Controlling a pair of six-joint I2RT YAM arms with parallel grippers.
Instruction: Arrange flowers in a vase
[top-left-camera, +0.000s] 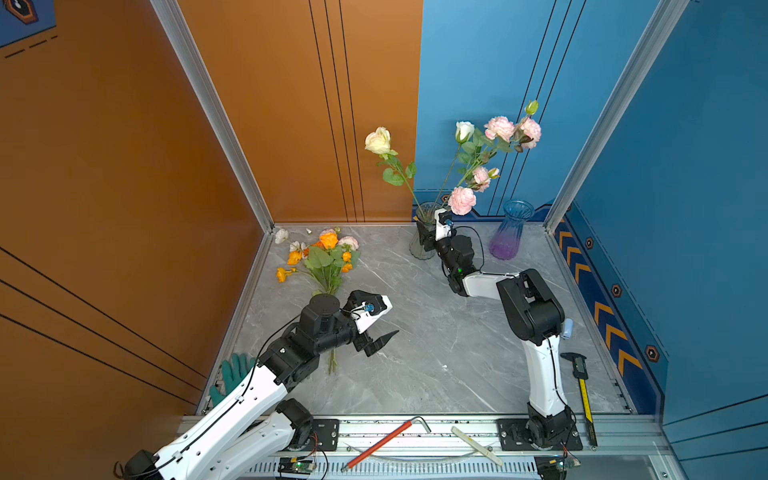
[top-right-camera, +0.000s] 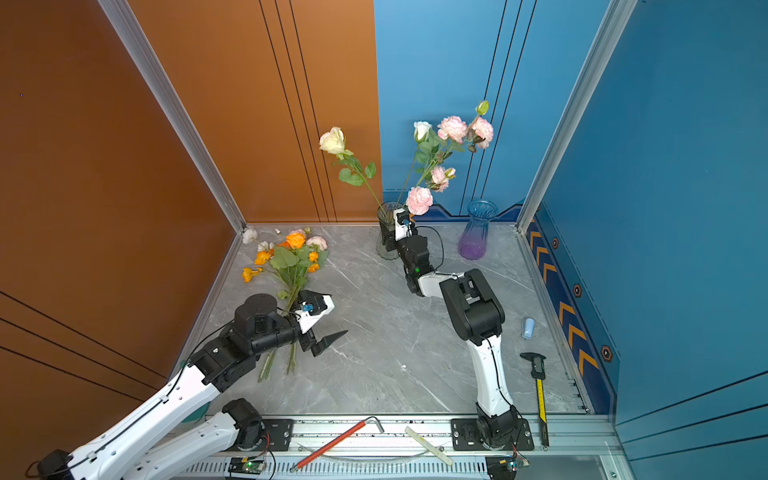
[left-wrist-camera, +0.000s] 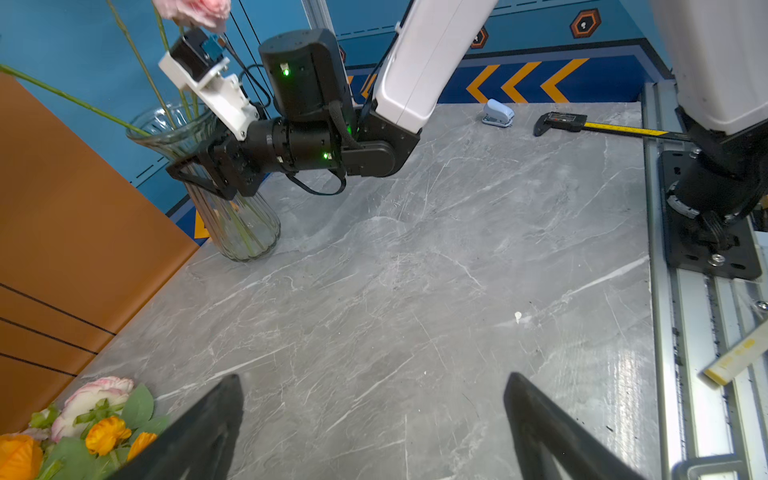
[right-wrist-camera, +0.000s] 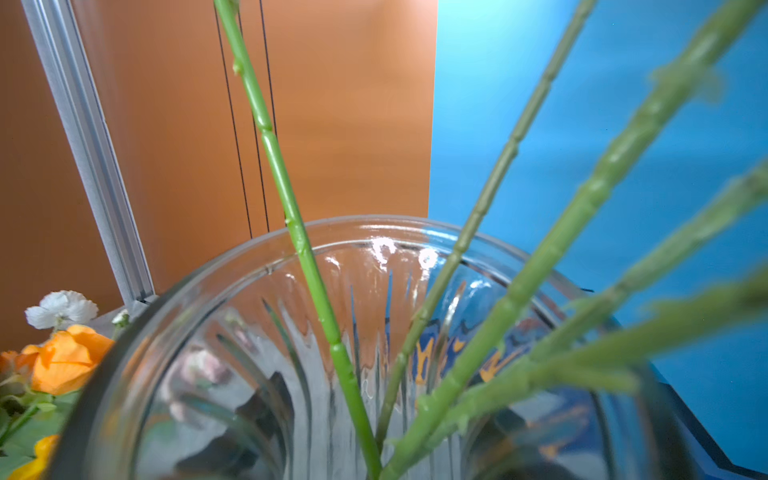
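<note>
A clear ribbed glass vase (left-wrist-camera: 254, 233) stands at the back middle, near the rear wall. My right gripper (top-left-camera: 426, 234) is shut on its upper part, its dark fingers visible through the glass in the right wrist view. The base touches the table. The vase holds a cream rose (top-left-camera: 377, 141), a white rosebud (top-left-camera: 464, 131) and stems of pink blooms (top-left-camera: 462, 201) leaning right. At the front left, my left gripper (top-left-camera: 389, 318) is open and empty above the table. Behind it lies a bunch of orange, white and pink flowers (top-left-camera: 329, 241), its stems partly covered by the arm.
A blue-purple vase (top-left-camera: 507, 237) stands empty at the back right. Along the right lie a pale blue stapler (top-right-camera: 529, 328) and a caliper-like tool (top-right-camera: 541, 392). Teal gloves (top-left-camera: 231, 376) sit at the left edge. The table centre (top-left-camera: 444, 336) is clear.
</note>
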